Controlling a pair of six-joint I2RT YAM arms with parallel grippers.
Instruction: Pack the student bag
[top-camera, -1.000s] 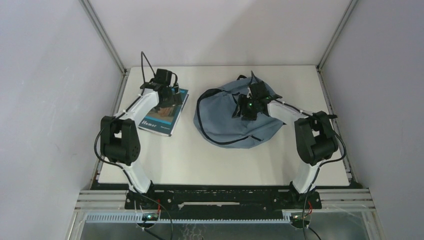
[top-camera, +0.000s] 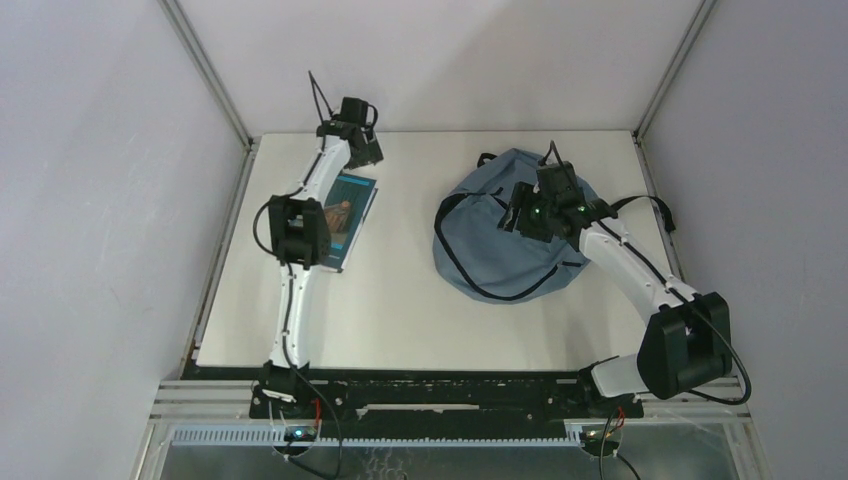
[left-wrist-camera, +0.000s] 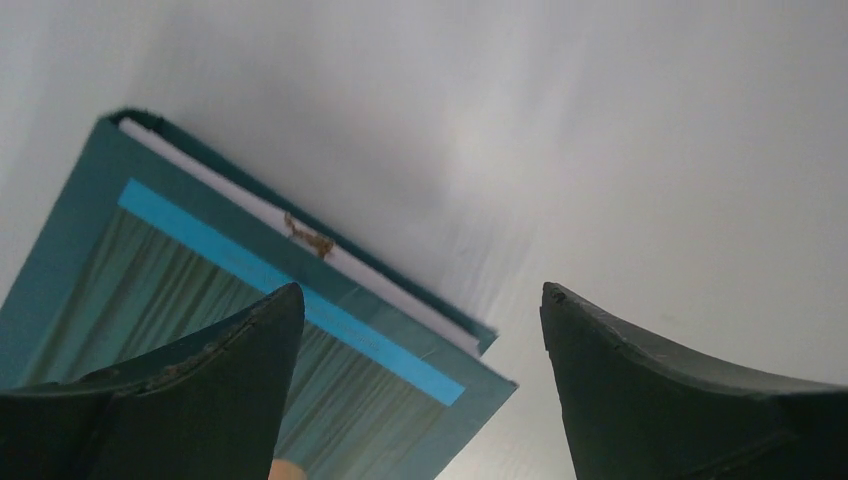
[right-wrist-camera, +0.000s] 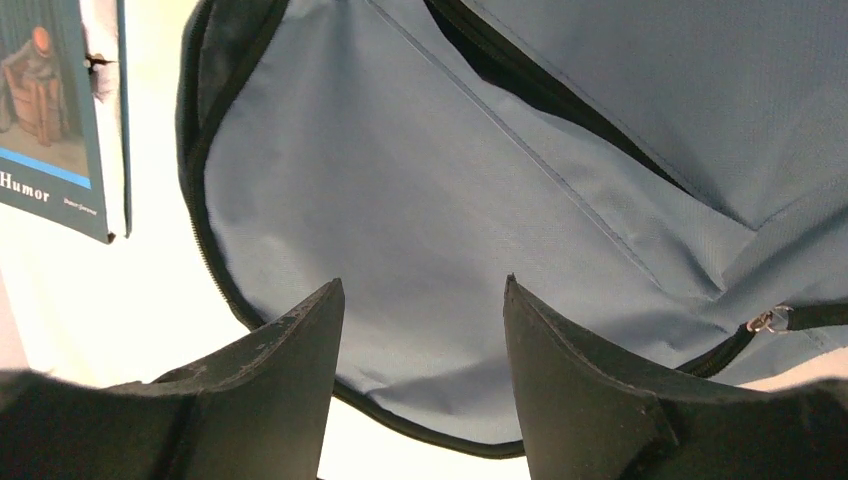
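On the right half of the table lies the blue-grey bag (top-camera: 485, 245), on its side, its black zip edge facing left. Over its upper part my right gripper stands open, and grey fabric, black zips, the book and white table show beyond the parted fingers. A dark teal book (top-camera: 349, 225) titled "Humor" rests flat on the left of the table, partly covered by my left arm. My left gripper is open near the book's far edge, with one finger (left-wrist-camera: 215, 400) overlapping the cover in the left wrist view and the other over bare table. Nothing is held by either gripper.
Bare white table (top-camera: 400, 320) stretches between book and bag and along the front. A black strap (top-camera: 650, 200) trails from the bag past the table's right edge. Walls stand close at left, right and back.
The bag slid right, away from the book, during the last second, and my right gripper moved right too. My left gripper shifted backward and right. The book stayed put.
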